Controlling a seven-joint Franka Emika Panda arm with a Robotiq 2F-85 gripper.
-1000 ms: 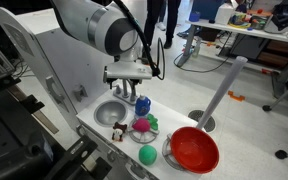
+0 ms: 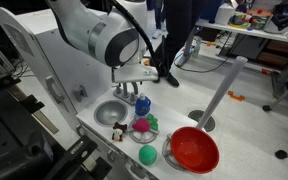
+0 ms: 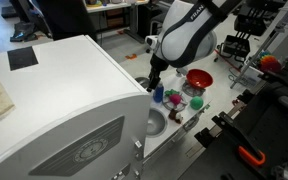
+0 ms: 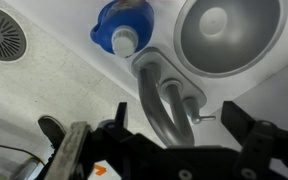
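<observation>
A grey curved faucet (image 4: pixel 162 105) stands beside the round metal sink basin (image 4: pixel 227 35). My gripper is open above it, one of its dark fingers (image 4: pixel 102 138) on either side in the wrist view. The faucet shows between the fingers; nothing is visibly gripped. In exterior view 1 the gripper (image 2: pixel 134 76) hangs just behind the basin, above the faucet. Beside the faucet is a blue object with a pale rounded top (image 4: pixel 125 38). That blue object (image 2: pixel 142 106) stands on the counter in exterior view 1.
A red bowl (image 2: pixel 194 150) sits at the right of the counter, a green round item (image 2: pixel 148 155) near the front edge. A pink item (image 2: pixel 141 125) and a small brown-and-white item (image 2: pixel 118 131) lie between basin and bowl. A white panel (image 2: pixel 44 55) stands left of the arm.
In exterior view 1 the arm and the gripper have shifted only slightly sideways. Its fingers remain above the faucet area. The objects on the counter have stayed put.
</observation>
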